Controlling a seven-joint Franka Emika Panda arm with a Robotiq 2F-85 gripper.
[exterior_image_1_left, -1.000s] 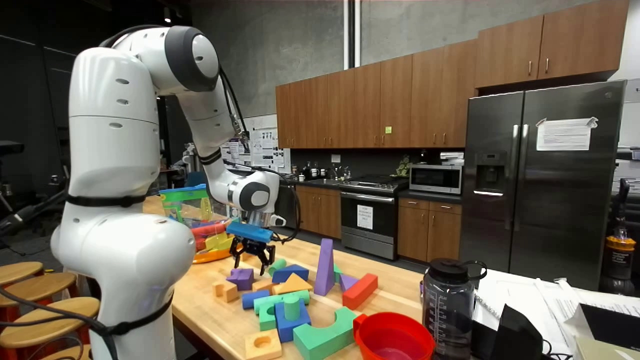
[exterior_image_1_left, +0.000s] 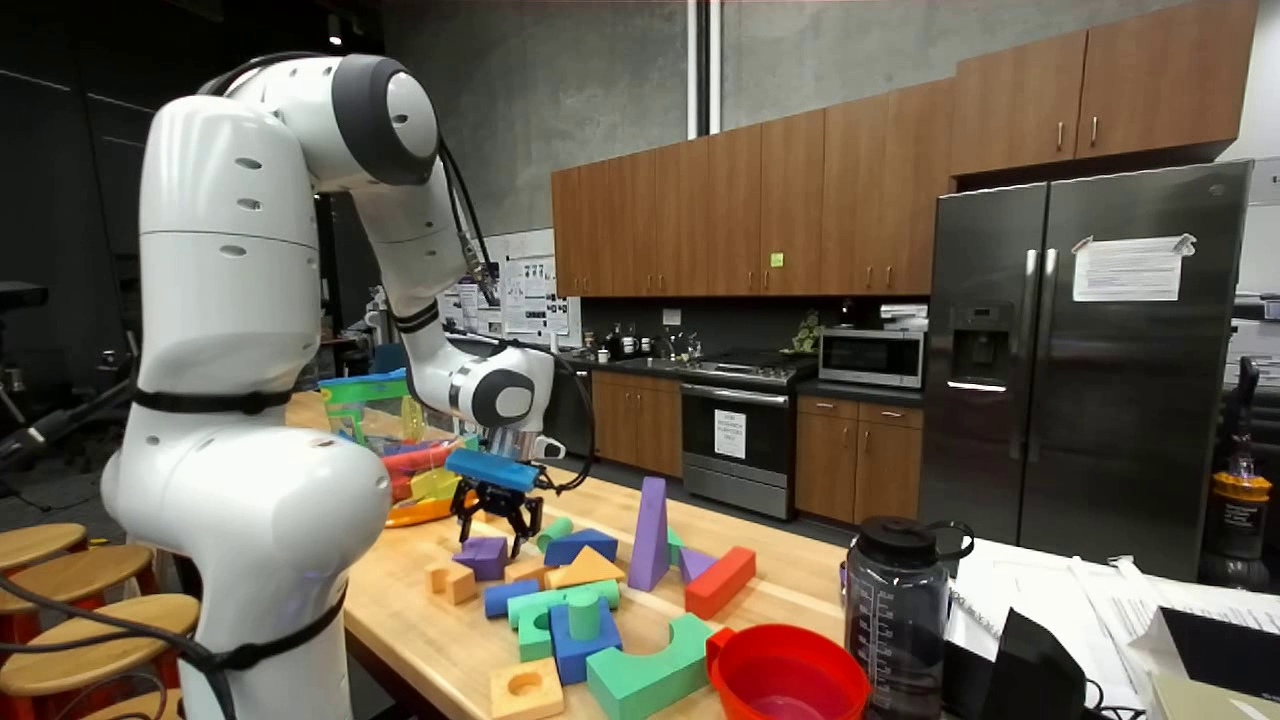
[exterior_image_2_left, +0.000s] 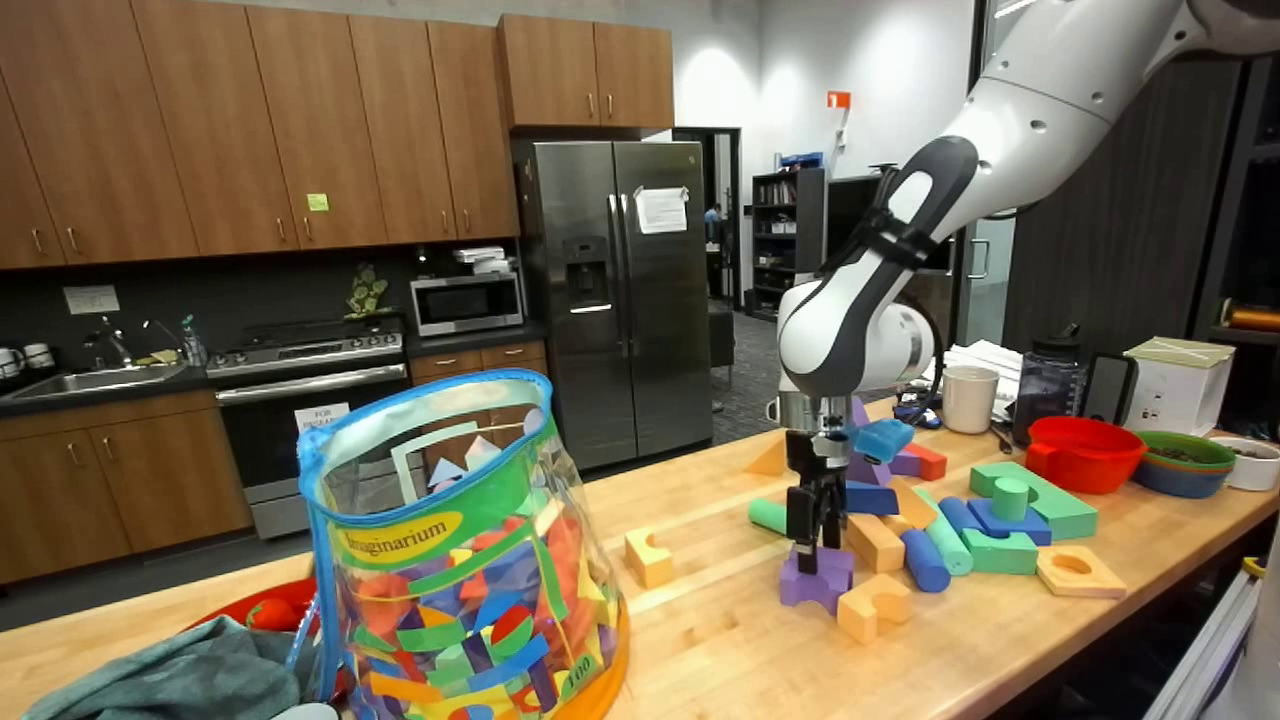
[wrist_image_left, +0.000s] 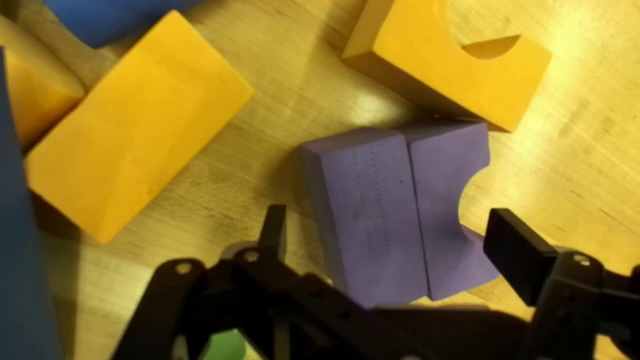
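Two purple blocks lie side by side on the wooden table: a plain rectangular purple block (wrist_image_left: 375, 216) and a purple arch block (wrist_image_left: 441, 198) with a curved notch. My gripper is open above them, one finger on each side of the pair in the wrist view. The right finger (wrist_image_left: 519, 252) overlaps the notch side, while the left finger (wrist_image_left: 273, 234) is over bare wood. Whether either finger touches a block cannot be told. In exterior view 2, the gripper (exterior_image_2_left: 816, 552) points down at the purple pair (exterior_image_2_left: 816, 581).
An orange arch block (wrist_image_left: 444, 66) touches or nearly touches the purple pair; an orange rectangular block (wrist_image_left: 141, 126) lies to the right. Several more blocks, a red bowl (exterior_image_1_left: 786, 672) and a bottle (exterior_image_1_left: 896, 612) stand nearby. A clear block bag (exterior_image_2_left: 468, 564) stands across open table.
My gripper has come down and shifted slightly left in exterior view 1, closer over the purple blocks. The blocks have not visibly moved.
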